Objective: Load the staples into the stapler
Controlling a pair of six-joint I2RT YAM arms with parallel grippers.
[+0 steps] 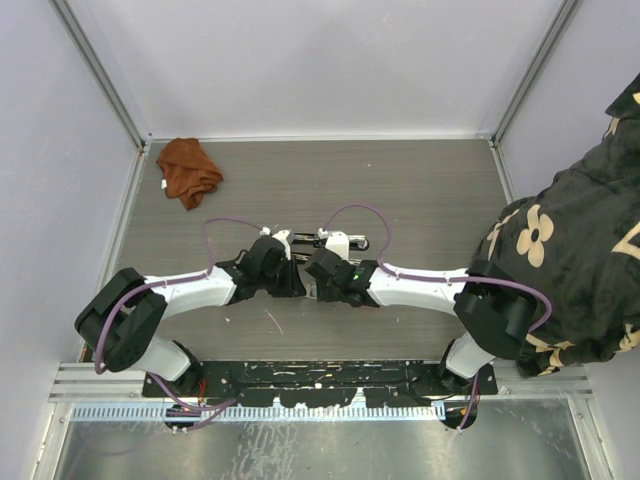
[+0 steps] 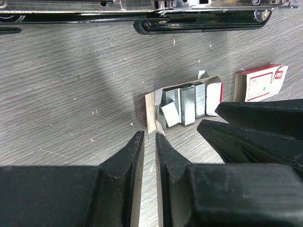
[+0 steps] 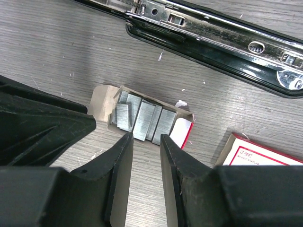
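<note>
Silver strips of staples (image 3: 144, 120) lie in a small open cardboard tray (image 2: 150, 112), one short piece tilted on top at its left end. Beyond it lies the opened black stapler (image 3: 203, 35), its metal channel (image 2: 80, 5) showing. My left gripper is part open above the table by the tray's left end, its fingers a little apart with nothing between. Over the tray's near side hangs my right gripper, also part open and empty. Both grippers' tips are close together. In the top view the arms hide the tray.
A red and white box (image 2: 261, 82) lies right of the tray. Scraps of paper and loose bits are scattered around. A brown cloth (image 1: 188, 173) rests at the back left, and a dark flowered fabric (image 1: 570, 240) hangs at the right. The rear of the table (image 1: 340, 175) is clear except for the brown cloth at the left.
</note>
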